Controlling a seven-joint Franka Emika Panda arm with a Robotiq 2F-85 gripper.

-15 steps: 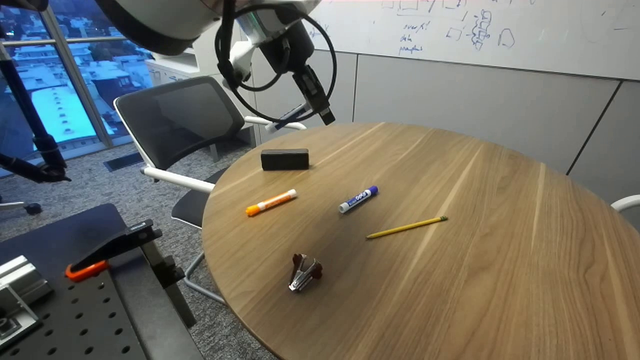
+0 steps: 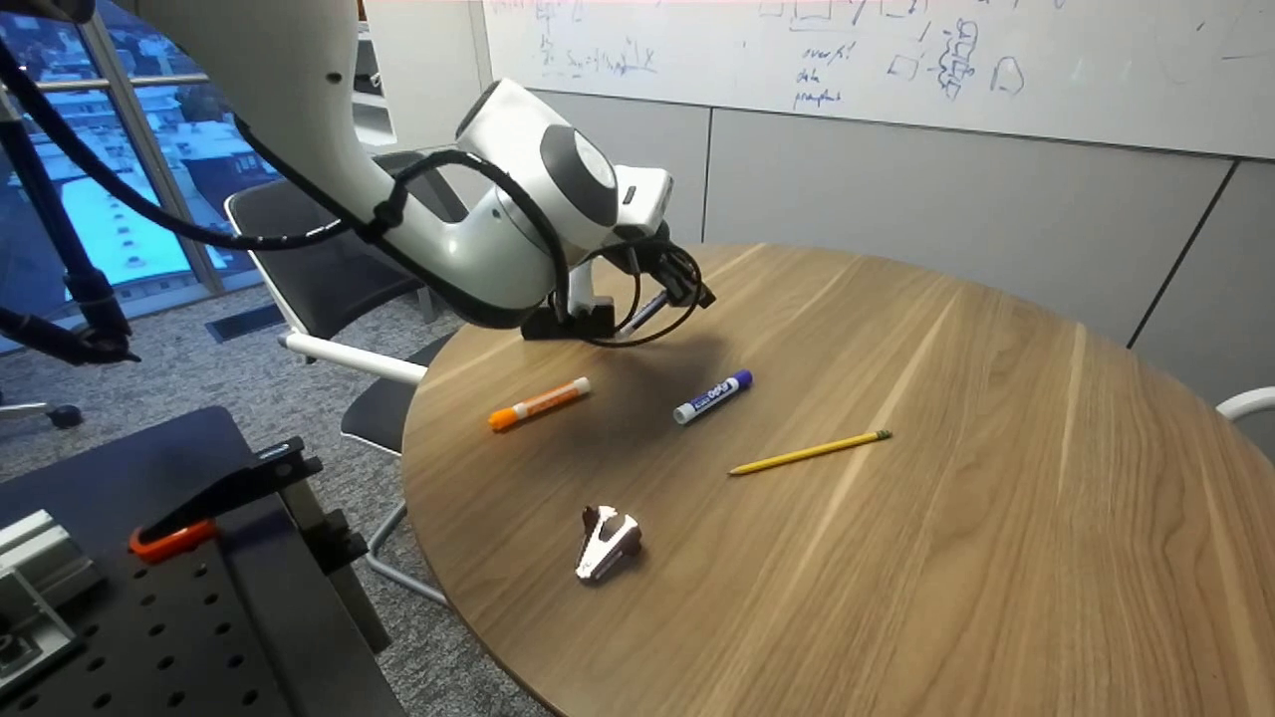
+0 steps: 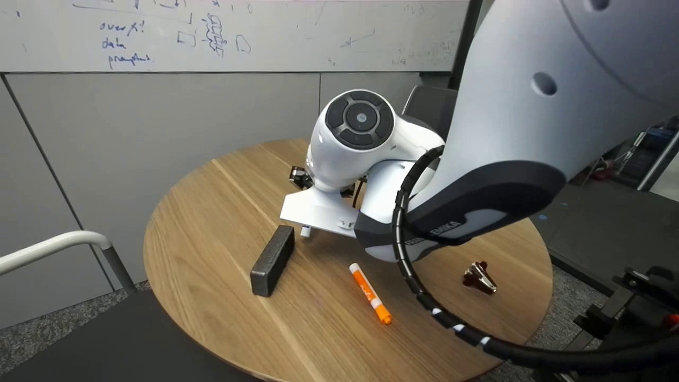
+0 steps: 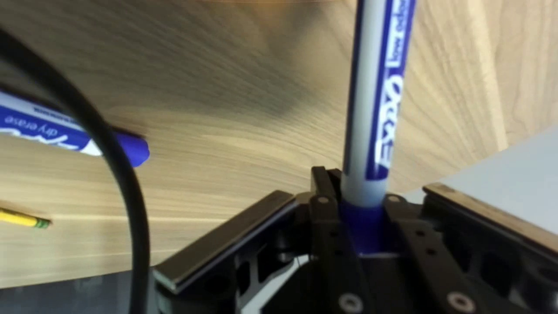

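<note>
A blue-and-white Expo marker (image 4: 372, 99) is held by its blue end in my gripper, and its white barrel reaches up past the top of the wrist view. In exterior view 1 the gripper (image 2: 693, 285) hangs low over the far left part of the table, with the held marker (image 2: 646, 313) slanting down beside a dark eraser block (image 2: 544, 324). Exterior view 2 shows that block (image 3: 267, 267) in full; the arm hides most of the gripper, leaving only the pale end of the held marker (image 3: 306, 232) below the white mount.
A second blue marker (image 2: 713, 396), an orange marker (image 2: 539, 404), a yellow pencil (image 2: 810, 453) and a staple remover (image 2: 607, 544) lie apart on the round table (image 2: 956, 538). Its right side is bare. A black cable (image 3: 420, 283) loops beside the arm.
The arm has come down towards the table, bringing the held marker low beside the eraser block, which it now partly covers in exterior view 1. The loose objects stay put.
</note>
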